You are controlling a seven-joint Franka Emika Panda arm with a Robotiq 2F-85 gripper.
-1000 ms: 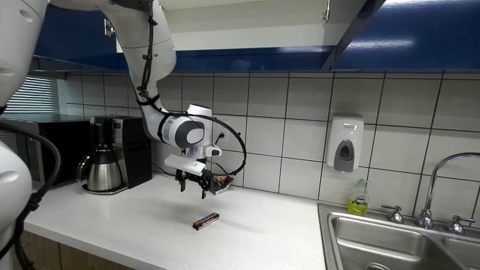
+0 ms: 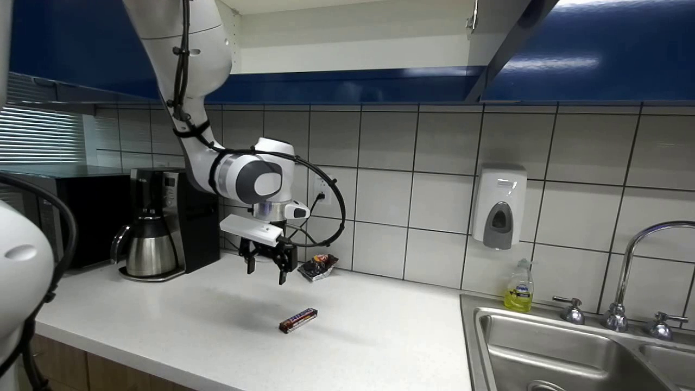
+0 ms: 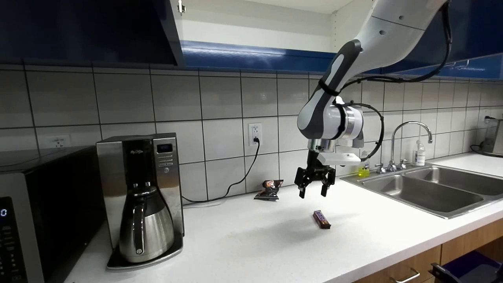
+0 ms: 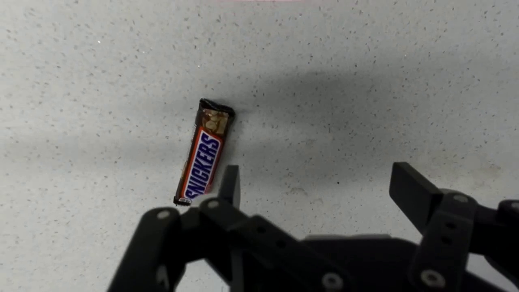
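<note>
A Snickers bar in a brown wrapper lies flat on the white counter. My gripper hangs above the counter with its fingers spread and nothing between them. From the second exterior side, the bar is below and slightly right of the gripper. In the wrist view the label of the bar faces up; it sits outside the gap, beyond the left finger, which partly overlaps its lower end.
Against the tiled wall lies a dark crumpled snack bag. A coffee maker and a microwave occupy one end of the counter, a sink with a faucet the other. An open blue cabinet hangs overhead. Counter around the bar is clear.
In exterior view 1 the arm and open gripper have shifted left and slightly up, exposing more of the snack bag. The bar has stayed where it was.
</note>
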